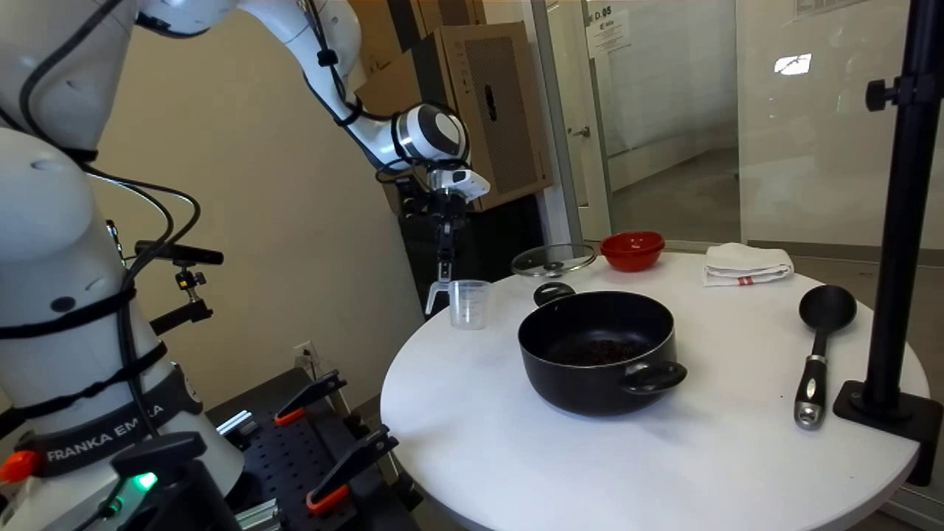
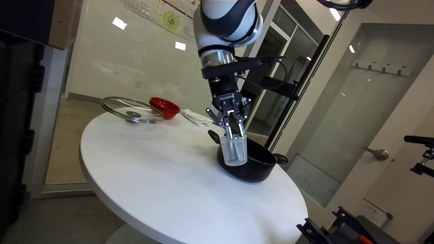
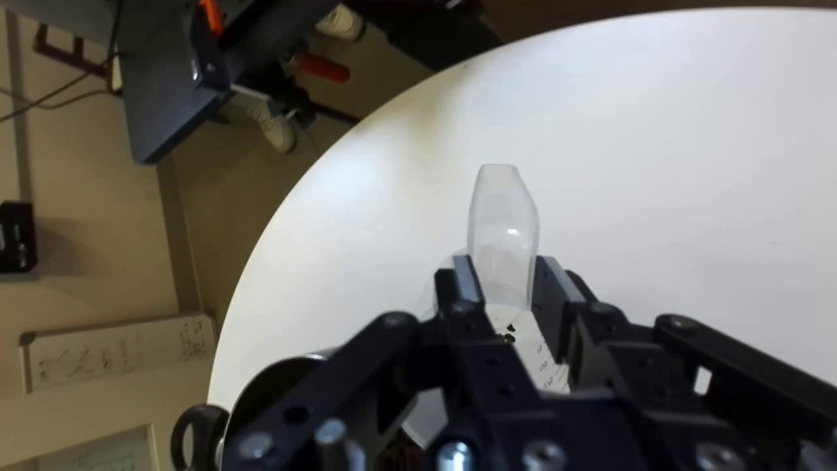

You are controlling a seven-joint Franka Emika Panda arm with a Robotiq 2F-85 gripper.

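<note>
A clear measuring cup (image 1: 470,306) is upright over the far-left part of the white table in exterior view 1. My gripper (image 2: 236,135) points down, shut on the cup's upper edge. From the wrist, the clear plastic (image 3: 502,224) shows between the fingers, with a few dark bits and printed marks visible on the cup. Whether its base touches the table I cannot tell. To the cup's right in exterior view 1 stands a black pot (image 1: 566,380), uncovered, with dark bits on its bottom.
A glass lid (image 1: 554,259), red bowls (image 1: 633,251) and a folded white towel (image 1: 748,265) lie along the back. A black ladle (image 1: 821,345) rests at the right near a black post (image 1: 892,221). The table's front is bare.
</note>
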